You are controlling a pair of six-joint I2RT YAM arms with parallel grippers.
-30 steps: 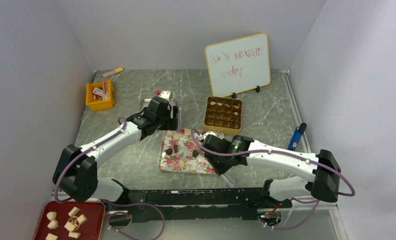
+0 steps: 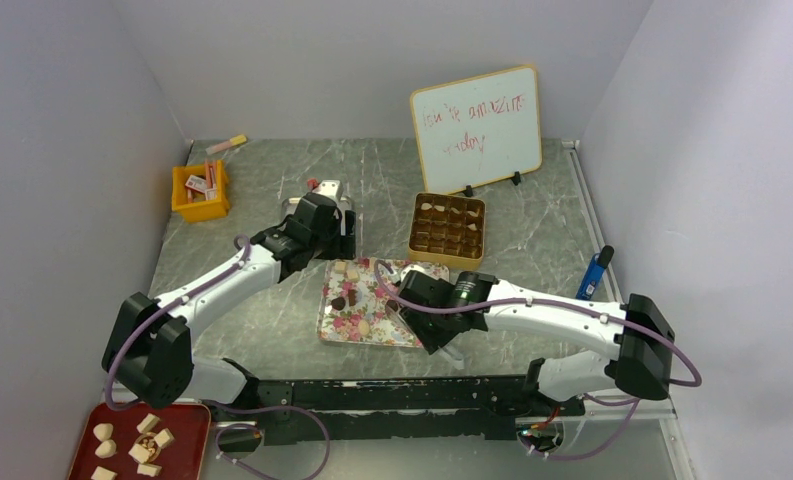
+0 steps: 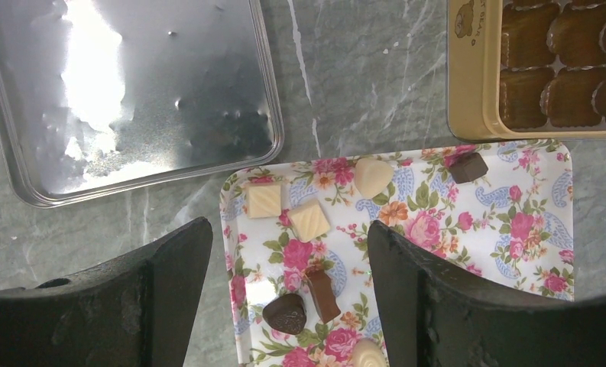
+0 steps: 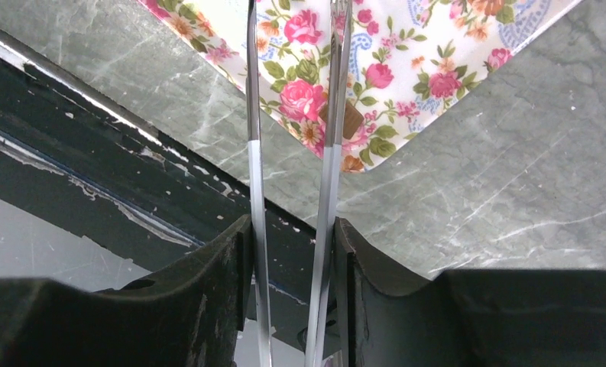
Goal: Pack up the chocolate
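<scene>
On the floral tray lie white chocolates, a dark heart chocolate, a brown bar and a dark square. My left gripper stands open above the tray's left and the metal tray, nothing between its fingers. My right gripper, with long metal tongs, is over the floral tray; a brown chocolate lies beside or beneath one tong. Whether the tongs hold anything at their tips is unclear. The brown compartment box stands behind the tray, some pale pieces in its back compartments.
A metal tray lies behind the floral tray at left. An orange bin is back left, a whiteboard at the back, a blue tool at right. A red tray with chocolates sits front left.
The right arm has shifted slightly, its wrist a little lower and leftward in the top view. The left arm is nearly still.
</scene>
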